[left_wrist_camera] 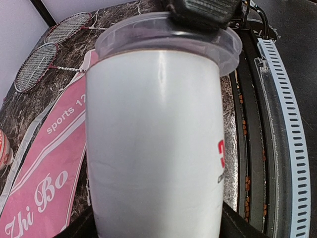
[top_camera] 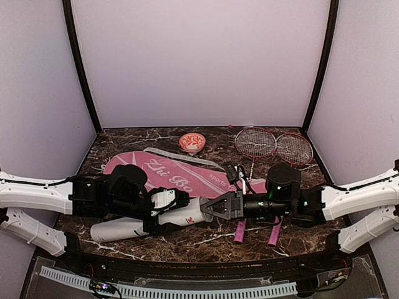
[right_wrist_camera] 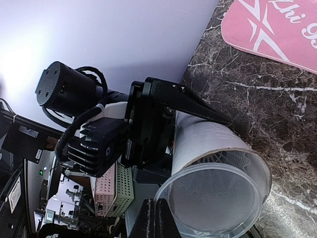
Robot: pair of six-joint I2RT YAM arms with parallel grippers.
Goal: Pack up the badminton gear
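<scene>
My left gripper is shut around the white shuttlecock tube, holding it tilted with its lidded end raised toward the right. The clear lid sits askew at that end. Part of the tube's mouth shows behind it, with pale netting of a shuttlecock inside. My right gripper is shut at the left side of the lid's rim. Whether the thin rim lies between its fingers is unclear. The pink racket bag lies flat behind the arms. Two rackets rest at the right, their pink handles partly covered by the right arm.
An orange patterned bowl stands behind the bag. The tube's other end reaches down to the dark marble table at the front left. Bare table shows at the front middle, and walls enclose the back and sides.
</scene>
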